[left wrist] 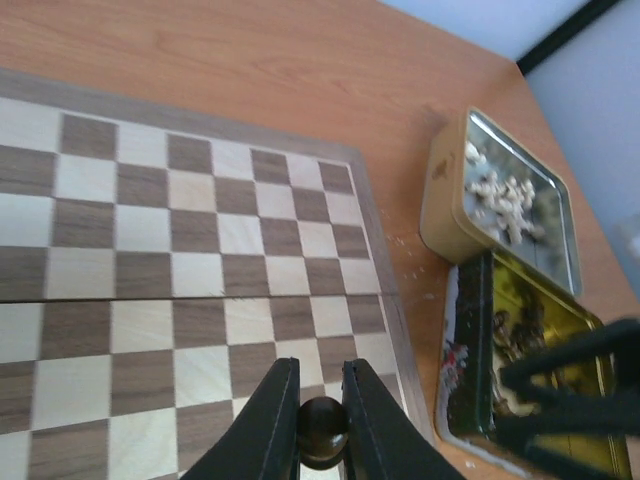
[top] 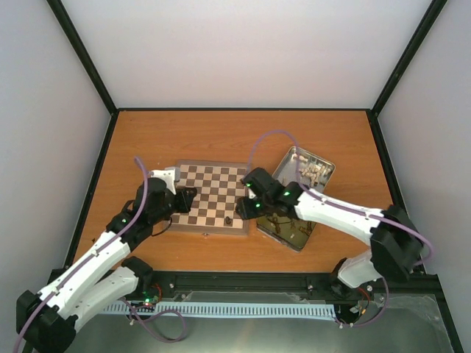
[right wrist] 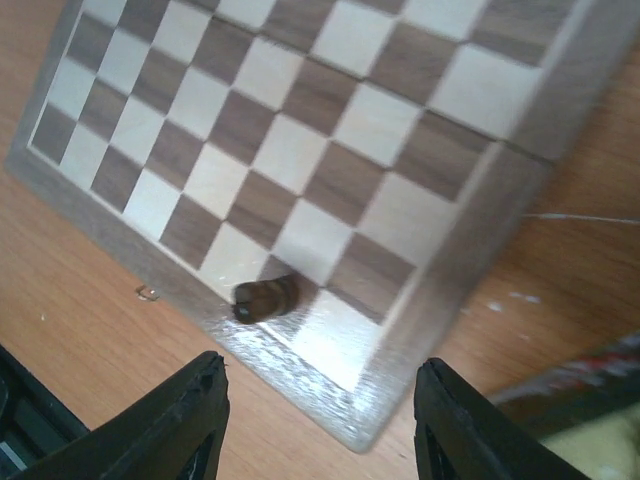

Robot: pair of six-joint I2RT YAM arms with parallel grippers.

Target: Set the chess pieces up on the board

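The chessboard [top: 210,176] [left wrist: 140,240] [right wrist: 300,150] lies mid-table with one dark piece [top: 228,220] [right wrist: 265,298] standing near its near right corner. My left gripper [top: 184,198], over the board's left part, is shut on a dark round-topped piece [left wrist: 322,432]. My right gripper [top: 243,206] hangs by the board's right edge, open, with nothing between its fingers.
Right of the board sit a bin of white pieces [top: 316,168] [left wrist: 505,200] and, nearer, a bin of dark pieces [top: 291,239] [left wrist: 540,320], partly under the right arm. The back of the table is clear.
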